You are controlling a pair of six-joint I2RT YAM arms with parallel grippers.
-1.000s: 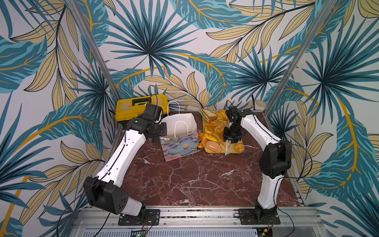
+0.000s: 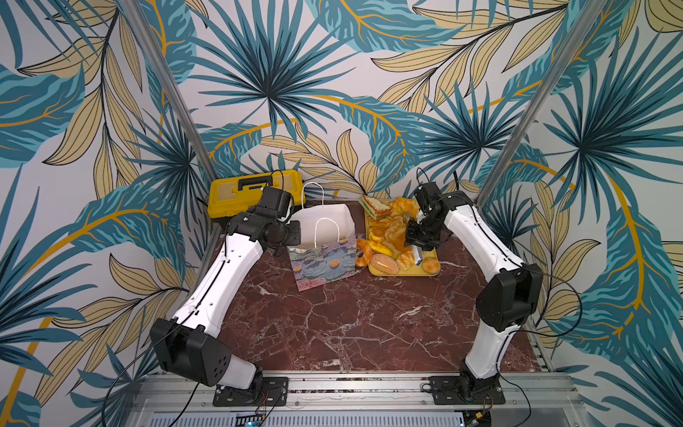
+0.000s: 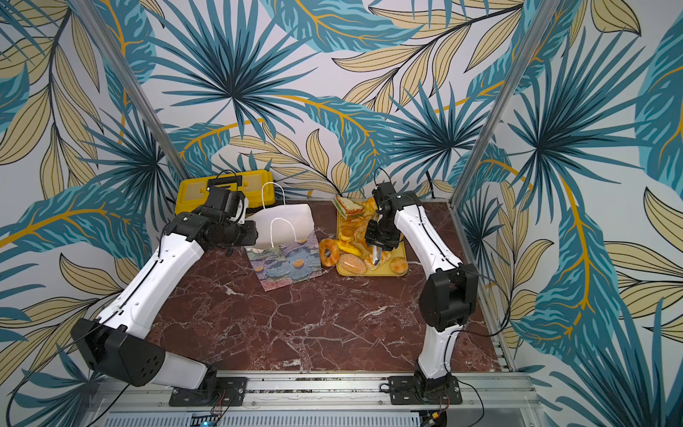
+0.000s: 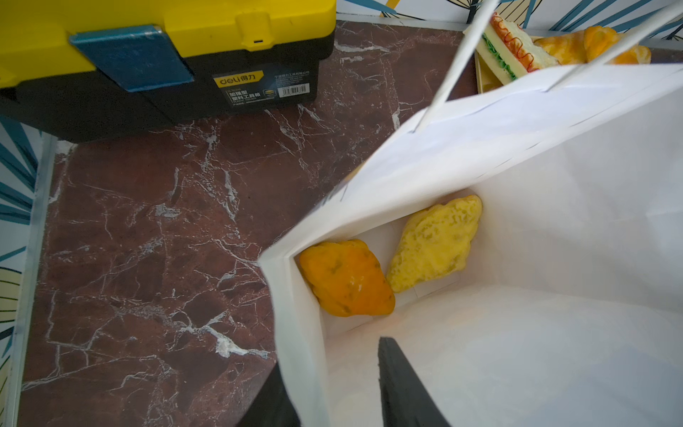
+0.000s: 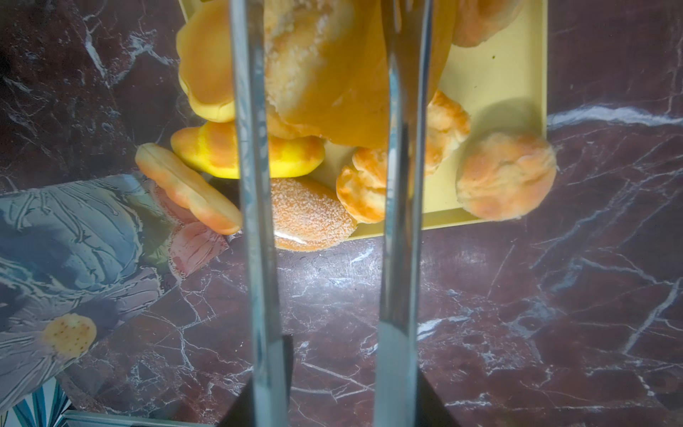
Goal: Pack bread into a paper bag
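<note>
The floral-fronted white paper bag stands left of the yellow bread tray, its mouth spread. My left gripper is shut on the bag's left rim. Through the mouth, an orange bread piece and a yellow one lie on the bag's bottom. Over the tray, my right gripper is open. Two long metal strips, like tongs, stand apart along its fingers. A large crumb-topped bread shows between them; I cannot tell whether they touch it. Small rolls and a sesame bun lie around it.
A yellow and black toolbox stands behind the left arm. A ring-shaped bread lies between bag and tray, close to both. A sandwich is at the tray's back left. The table's front is clear.
My right gripper with its metal strips has moved back and slightly right, from the tray's front edge to over its breads. The left arm and the bag have not moved.
</note>
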